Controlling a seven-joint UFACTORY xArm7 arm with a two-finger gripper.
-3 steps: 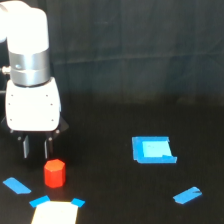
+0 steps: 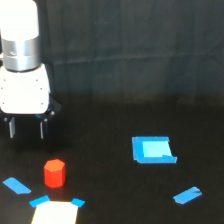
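The white robot arm ends in a gripper (image 2: 27, 127) at the left, its two dark fingers apart with empty space between them. Below it and to the right, a red hexagonal block (image 2: 55, 173) stands on the black table, apart from the fingers. A pale square with blue tape at its top corners (image 2: 54, 214) lies at the bottom edge, in front of the block.
A blue-bordered pale square (image 2: 155, 149) lies right of centre. Short blue tape strips (image 2: 187, 195) lie at lower right and at lower left. The middle of the black table is clear.
The gripper has moved up and to the left, away from above the red block. The block and tape marks are where they were.
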